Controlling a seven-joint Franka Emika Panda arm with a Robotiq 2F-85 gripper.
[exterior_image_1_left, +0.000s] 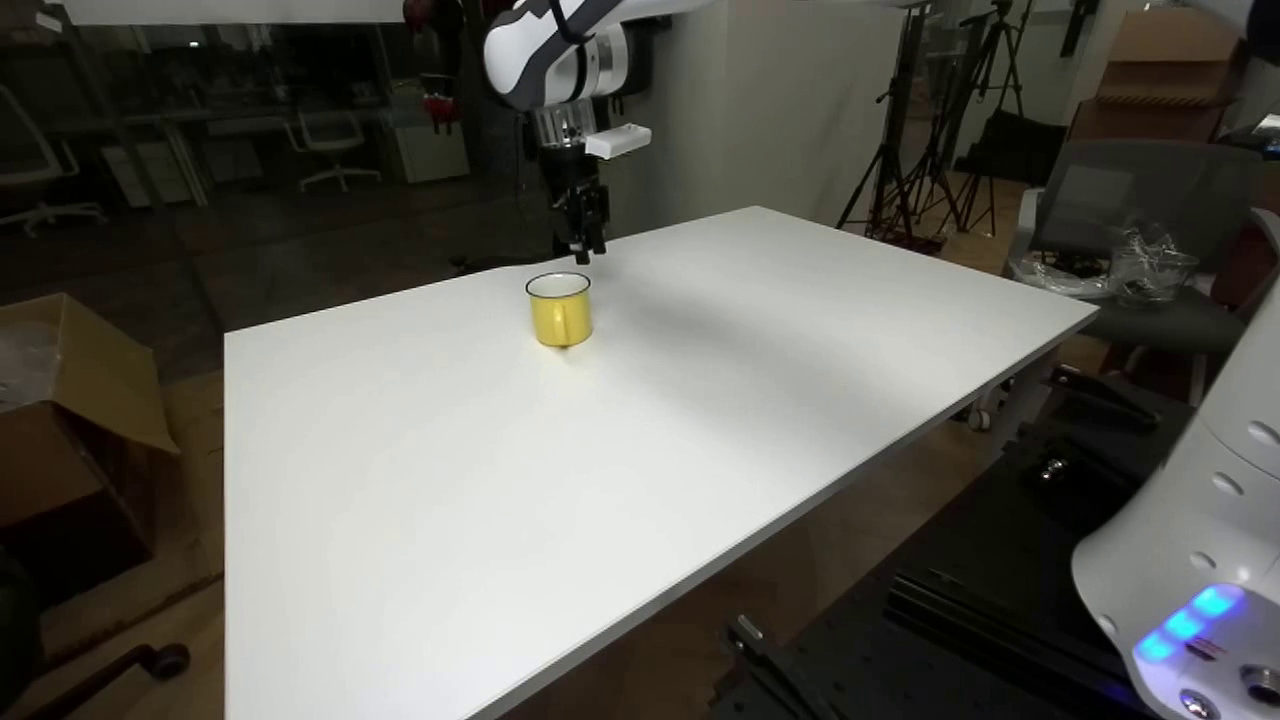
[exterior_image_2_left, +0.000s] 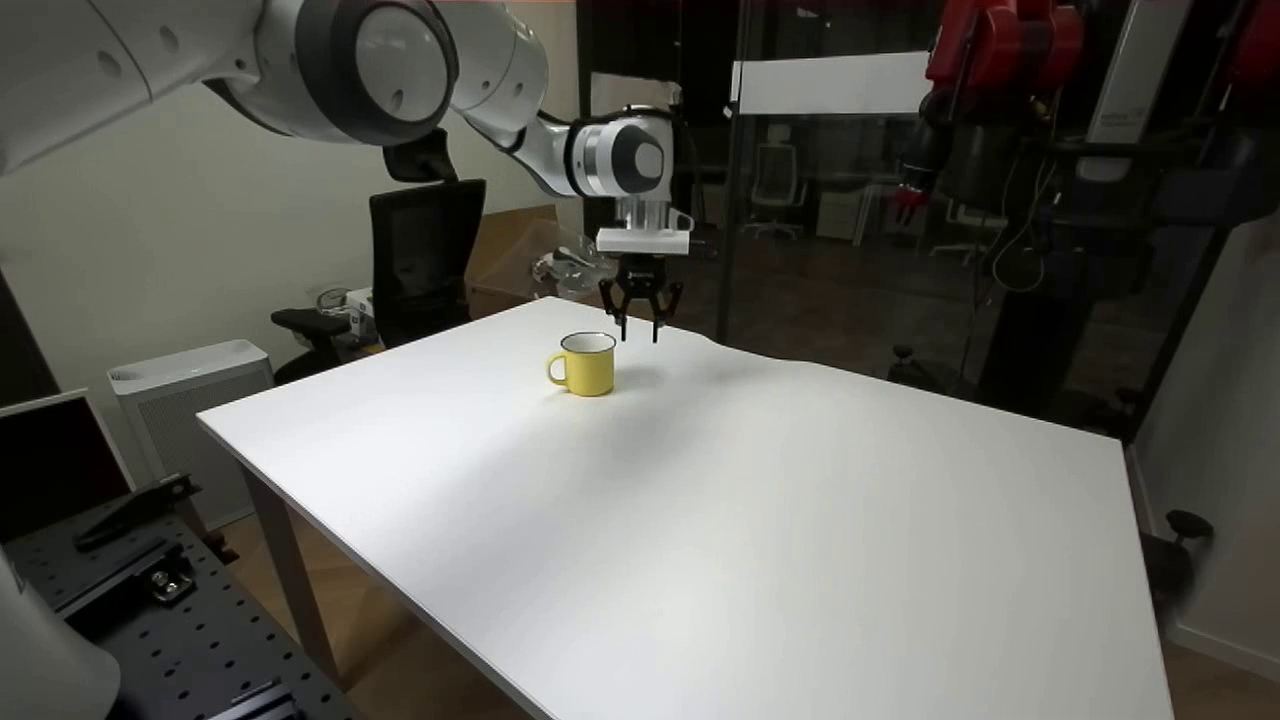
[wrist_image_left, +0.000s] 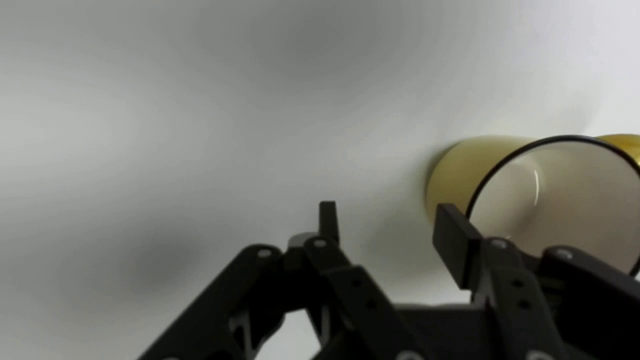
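A yellow mug (exterior_image_1_left: 560, 314) with a white inside and a dark rim stands upright on the white table, near its far edge. Its handle faces the camera in exterior view 1 and points left in exterior view 2. My gripper (exterior_image_2_left: 639, 335) hangs above the table just beside the mug (exterior_image_2_left: 589, 370), with a gap between its two fingers and nothing in it. In the wrist view the mug (wrist_image_left: 459, 174) is at the right, outside the gap, and one black finger (wrist_image_left: 454, 243) overlaps its near side. Whether that finger touches the mug cannot be told.
The rest of the white table (exterior_image_1_left: 504, 504) is bare. Its far edge runs close behind the mug and gripper. A chair (exterior_image_2_left: 420, 246) and an open cardboard box (exterior_image_1_left: 90, 396) stand off the table.
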